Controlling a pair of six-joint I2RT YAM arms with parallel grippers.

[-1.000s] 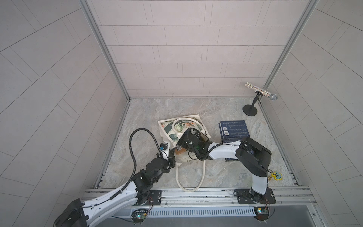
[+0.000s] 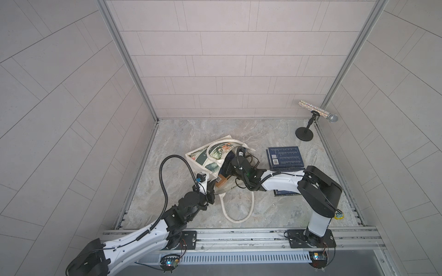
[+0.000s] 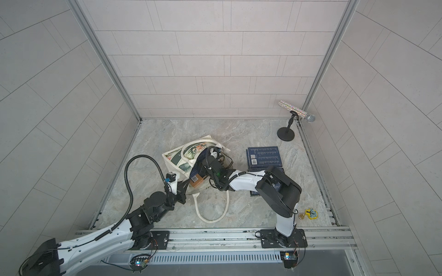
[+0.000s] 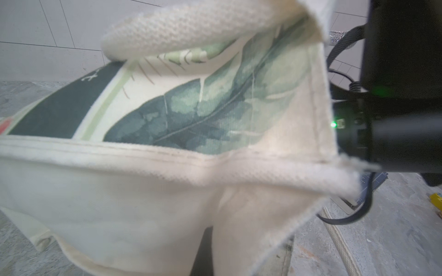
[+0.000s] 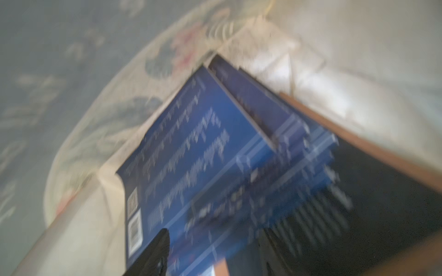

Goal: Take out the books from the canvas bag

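The cream canvas bag with a leaf print lies at mid-table, its mouth towards my arms. Inside it, the right wrist view shows overlapping blue books and a dark book with a brown edge, blurred. My right gripper is in the bag's mouth with its fingers apart, close to the books; no grip on one shows. My left gripper is shut at the bag's near-left edge. One dark finger shows against the creased cloth; the other is hidden behind it.
Blue books lie on the table right of the bag, partly under my right arm. A microphone on a stand is at the back right. A yellow item lies front right. The left table is clear.
My right gripper has moved back and slightly right within the bag's mouth. The bag has turned and slid left, and its front handle has shifted back. The left arm is still.
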